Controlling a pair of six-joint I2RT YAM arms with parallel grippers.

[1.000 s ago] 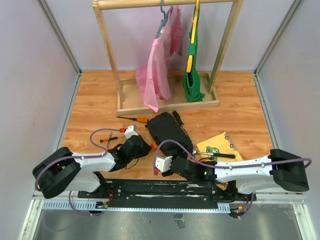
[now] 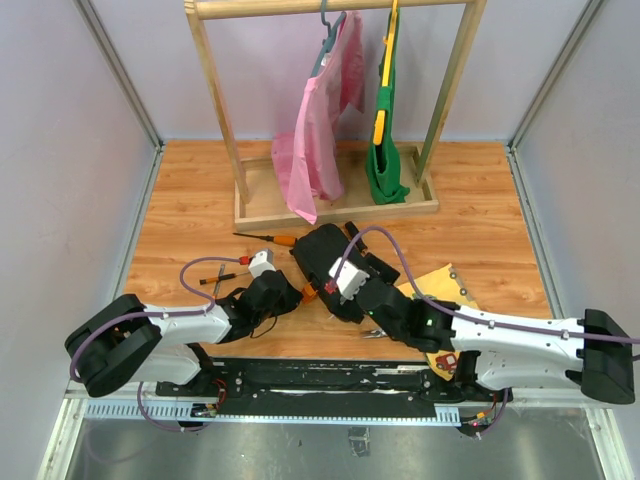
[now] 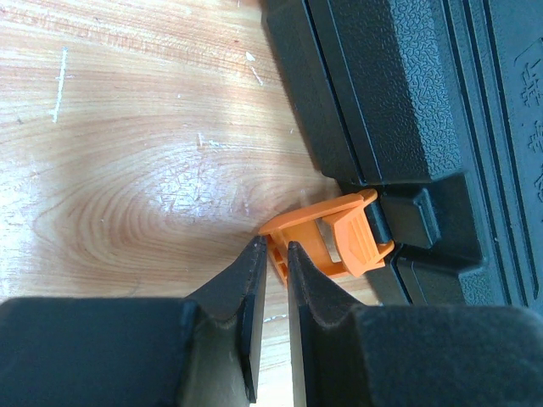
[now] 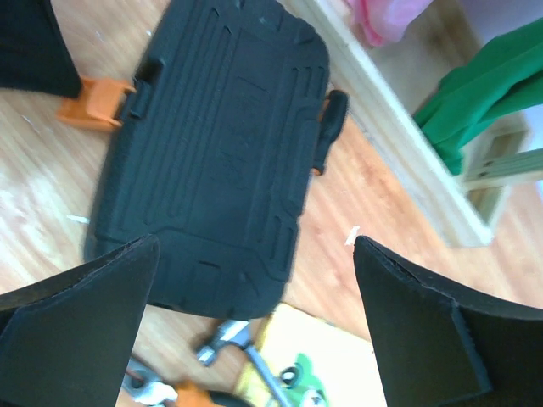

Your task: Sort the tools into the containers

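The black tool case (image 2: 322,248) lies closed on the wooden table, aslant in the middle. From its near-left side an orange latch (image 3: 355,242) sticks out. My left gripper is shut on the latch's outer edge, its dark fingertips (image 3: 254,254) close together around it. Over the case's near-right part hangs my right gripper, wide open, nothing between its fingers. A claw hammer (image 4: 227,336) lies beside the case. An orange-handled screwdriver (image 2: 283,240) rests at its far left, and a black-handled tool (image 4: 332,123) along its far-right side.
A yellow cloth piece (image 2: 440,285) with a green patch lies to the right. Small tools (image 2: 218,279) lie left of the case. Behind it stands a wooden rack (image 2: 250,222) with pink (image 2: 322,130) and green (image 2: 384,170) garments. The table's far right is clear.
My right gripper has moved up and to the right, now over the case's right side and hiding part of the yellow cloth. The left arm and the case stay put.
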